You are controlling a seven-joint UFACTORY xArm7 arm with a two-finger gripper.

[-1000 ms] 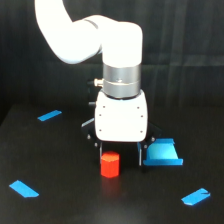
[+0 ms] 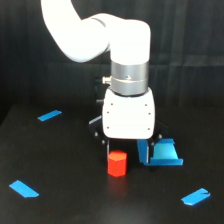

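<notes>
A red block (image 2: 117, 164) stands on the dark table below my gripper (image 2: 129, 155). The white hand is lowered from above, and its thin dark fingers look wide apart, clearly wider than the block. The block is close to the left finger, with a gap between it and the right one; whether the left finger touches it I cannot tell. Just right of the hand lies a light-blue square tray (image 2: 165, 153), its left part partly hidden behind the right finger.
Blue tape strips lie at the back left (image 2: 50, 115), front left (image 2: 24, 189) and front right (image 2: 196, 197). The table on the left and in front is otherwise clear.
The hand has shifted a little to the right, toward the blue tray. By about the same amount, the red block has moved right along with it.
</notes>
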